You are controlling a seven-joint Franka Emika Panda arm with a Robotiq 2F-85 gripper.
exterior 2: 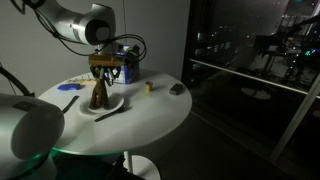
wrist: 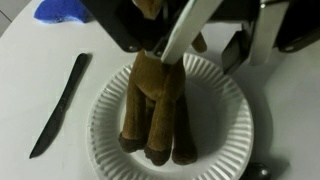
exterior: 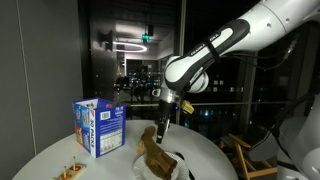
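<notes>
A brown plush animal (wrist: 158, 95) stands on a white paper plate (wrist: 104, 110) in the wrist view, its legs toward the camera's lower edge. My gripper is at its upper end, the fingers apart and hiding much of the head. In exterior view 1 the toy (exterior: 157, 158) leans up to the left in the plate (exterior: 182, 172), with the gripper (exterior: 170, 118) just above and to the right of its head. Exterior view 2 shows the toy (exterior 2: 98, 97) below the gripper (exterior 2: 105, 74). Whether the fingers touch it is unclear.
A black knife (wrist: 60, 105) and a blue item (wrist: 62, 10) lie left of the plate in the wrist view. A blue-and-white box (exterior: 100, 128) stands on the table behind. A small yellow object (exterior 2: 149, 87) and a dark block (exterior 2: 177, 89) sit toward the right.
</notes>
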